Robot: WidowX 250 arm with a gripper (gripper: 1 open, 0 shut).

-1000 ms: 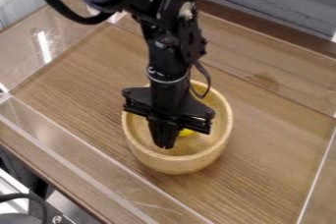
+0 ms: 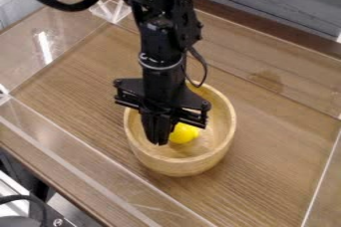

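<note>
My black gripper (image 2: 160,133) reaches down from the top into a cream round bowl (image 2: 178,161) on the wooden table. Its fingertips are low inside the bowl, shut, with nothing visible between them. A yellow object (image 2: 185,130) lies in the bowl just right of the fingertips, partly hidden behind the gripper.
The wooden tabletop (image 2: 266,181) is bare to the right and left of the bowl. A pale grey wall runs along the back. The table's edge with a black cable lies at the lower left.
The gripper has shifted slightly left and the arm above it has tilted, leaving more of the yellow object in sight. The bowl stands about where it was.
</note>
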